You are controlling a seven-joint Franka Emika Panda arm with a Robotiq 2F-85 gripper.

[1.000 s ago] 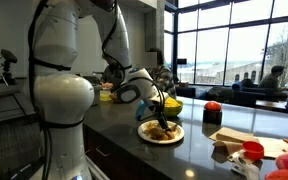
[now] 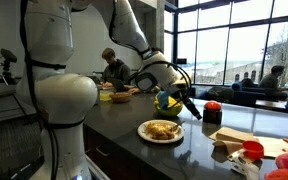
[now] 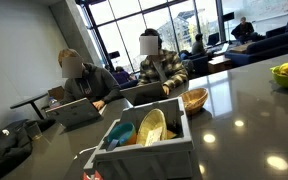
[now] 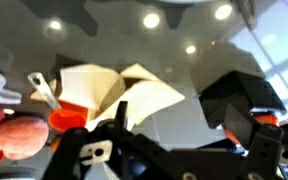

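In exterior view 1 my gripper (image 2: pixel 191 103) is raised above the table, a little right of and above a white plate (image 2: pixel 147 137) of yellowish-brown food (image 2: pixel 164 129). The fingers stand apart. In the wrist view the gripper has a wide gap between its dark fingers, and no object shows held there. Below it lie light tan flat pieces (image 4: pixel 142 99), a red cup (image 4: pixel 66 117) with a light-handled utensil in it, and a black box (image 4: pixel 234 97). No gripper shows in exterior view 2.
Behind the plate is a green-yellow bowl (image 2: pixel 174 108). A black block with a red top (image 2: pixel 212 107) stands right of it. Several red items crowd the right edge. A grey bin (image 3: pixel 164 155) holds bowls; a wicker basket (image 3: pixel 194 99) is behind it. Two people sit at laptops.
The gripper was down at the food on the plate about a second ago. Now it has risen and shifted right, leaving the plate in full view with food on it.
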